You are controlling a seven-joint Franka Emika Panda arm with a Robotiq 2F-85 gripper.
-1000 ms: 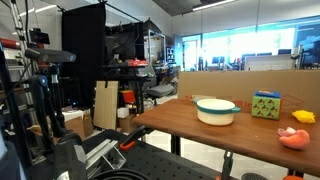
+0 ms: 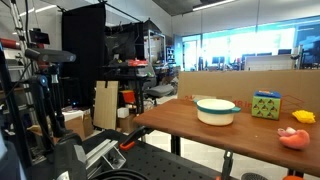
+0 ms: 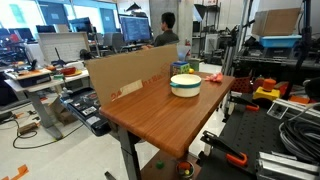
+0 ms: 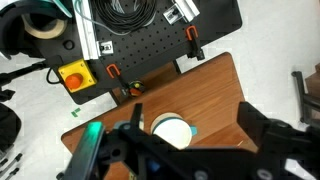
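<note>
A round white bowl with a teal rim [image 2: 217,112] stands on the brown table [image 2: 190,122], and the second exterior view shows the same white bowl [image 3: 185,87]. Behind it to the right is a green block with a blue top [image 2: 266,106]. A pink object [image 2: 294,138] lies near the table's right end, with a small yellow item [image 2: 303,117] farther back. Seen from above, my gripper is open, its dark fingers apart. The white bowl [image 4: 172,129] shows well below it, partly covered by the gripper body; nothing is between the fingers.
A cardboard panel [image 3: 145,77] stands upright along the table's far edge. Beside the table, a black base plate [image 4: 150,45] carries cables and clamps. The table's left part is bare. A person [image 3: 165,30] is in the background.
</note>
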